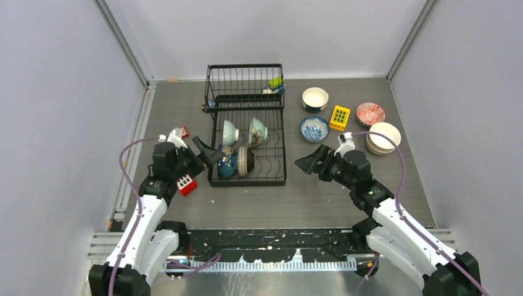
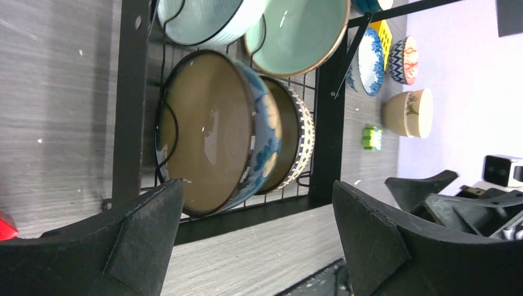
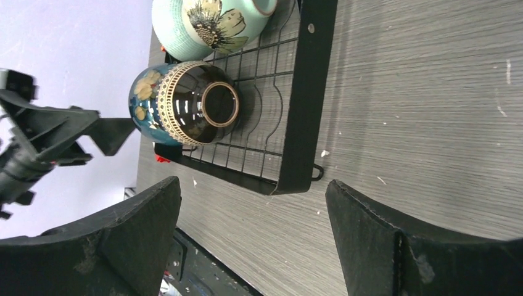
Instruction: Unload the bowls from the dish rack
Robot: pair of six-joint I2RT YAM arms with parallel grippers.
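Note:
The black dish rack (image 1: pixel 247 184) holds pale bowls (image 1: pixel 229 132) in its lower tier, with a teal floral bowl (image 1: pixel 226 163) and a dark, patterned-band bowl (image 1: pixel 245 161) near the front, all on their sides. My left gripper (image 1: pixel 208 154) is open over the rack's left side, facing the teal bowl, whose brown inside (image 2: pixel 206 132) fills the middle of the left wrist view. My right gripper (image 1: pixel 308 161) stands open right of the rack, nothing between its fingers; in the right wrist view it faces the rack's front right corner.
Loose bowls stand right of the rack: white (image 1: pixel 315 98), blue-patterned (image 1: pixel 314 128), red (image 1: pixel 370 113) and stacked cream (image 1: pixel 383 134), beside a yellow block (image 1: pixel 340 117). Red toys (image 1: pixel 187 187) lie left of the rack. The front table strip is clear.

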